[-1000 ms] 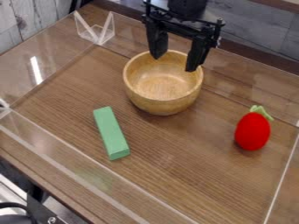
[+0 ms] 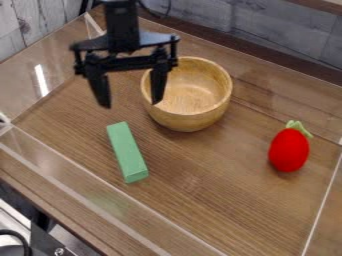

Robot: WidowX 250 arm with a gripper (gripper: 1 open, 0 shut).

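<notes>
My gripper (image 2: 126, 70) is at the upper middle left, dark and blurry, its two fingers hanging down, spread wide open. A light wooden bowl (image 2: 201, 110) sits just right of it, with nothing visible inside. A green bar (image 2: 126, 150) lies on the wooden table below the gripper, apart from it. A red strawberry-like object (image 2: 289, 150) with a small green top lies at the right.
The wooden table (image 2: 214, 210) is clear along the front and at the back right. A dark area with cables borders it at the lower left.
My gripper has moved left, from over the back of the bowl to above the green bar. The bowl, bar and red object have not visibly moved.
</notes>
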